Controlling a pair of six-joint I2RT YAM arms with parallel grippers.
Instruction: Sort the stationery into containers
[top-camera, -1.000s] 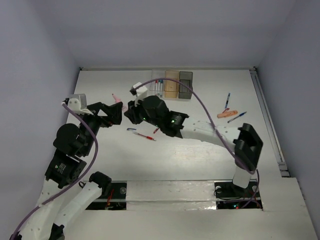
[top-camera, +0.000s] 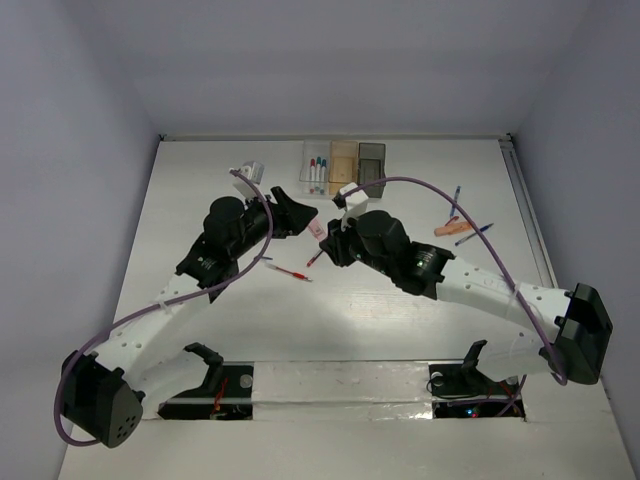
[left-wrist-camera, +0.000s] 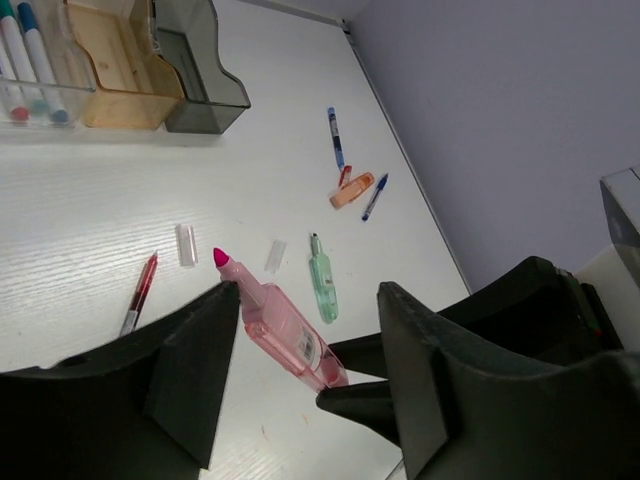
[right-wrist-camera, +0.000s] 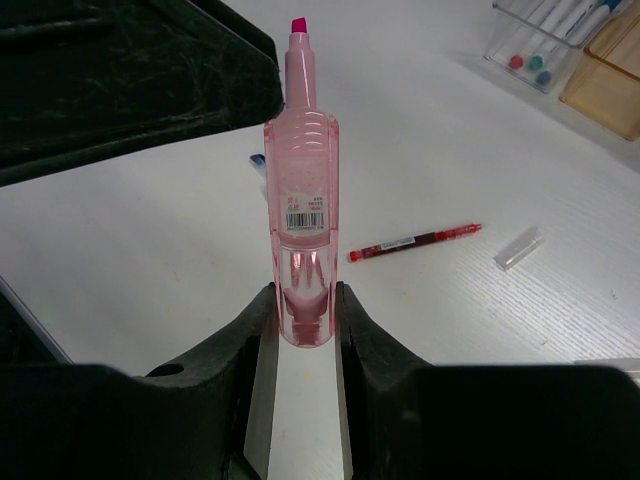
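A pink highlighter (right-wrist-camera: 302, 180), its bright tip exposed, stands upright in the right wrist view. Its lower end is pinched by my right gripper. In the left wrist view the highlighter (left-wrist-camera: 288, 338) shows between the spread fingers of my left gripper, which is part open and does not clamp it. From above, the left gripper (top-camera: 303, 213) covers the highlighter's tip end. A red pen (right-wrist-camera: 415, 242) lies on the table below. Farther right lie a green highlighter (left-wrist-camera: 322, 280), an orange highlighter (left-wrist-camera: 352, 190) and blue pens (left-wrist-camera: 375, 197).
At the back stands an organizer with a clear bin (top-camera: 308, 179) of several markers, an amber bin (top-camera: 343, 170) and a grey bin (top-camera: 372, 168), the last two empty. Two small clear pieces (left-wrist-camera: 187, 245) lie on the table. The table's front left is mostly open.
Both arms have moved right across the table, the right one carrying the pink highlighter. My left gripper has since come closer, its fingers now over the highlighter's tip end.
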